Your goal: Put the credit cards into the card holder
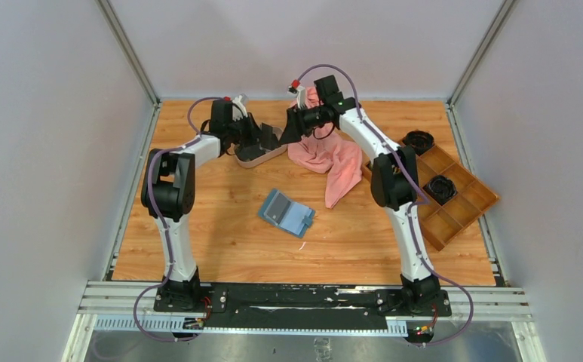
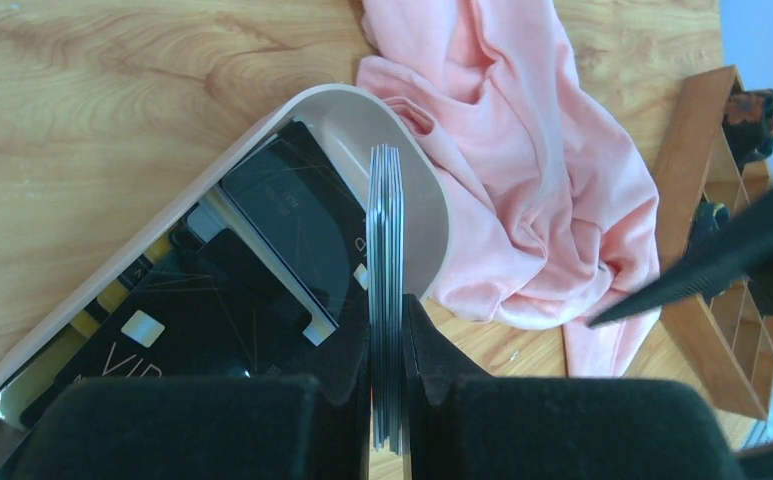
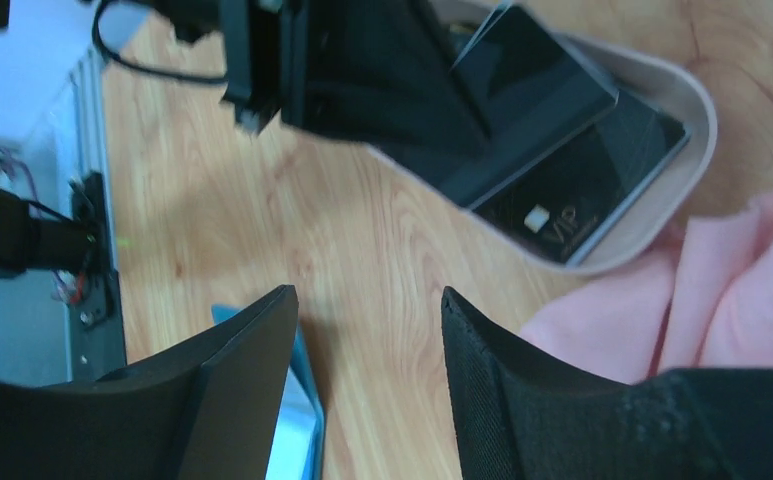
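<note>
Held on edge over the pale pink box [image 1: 253,162] is a stack of credit cards [image 2: 387,270], and my left gripper is shut on it. In the right wrist view the black face of the held stack [image 3: 545,85] shows. More dark cards [image 2: 177,315] lie in the box beneath it, one marked VIP [image 3: 569,222]. My right gripper is open with nothing between its fingers, just right of the held stack. A blue card holder [image 1: 286,213] with a grey panel lies flat at the table's middle.
Right of the box lies a crumpled pink cloth [image 1: 342,170]. A wooden compartment tray [image 1: 465,190] with dark rolled items stands at the right. Bare wood surrounds the card holder. A small white scrap [image 1: 302,246] lies near it.
</note>
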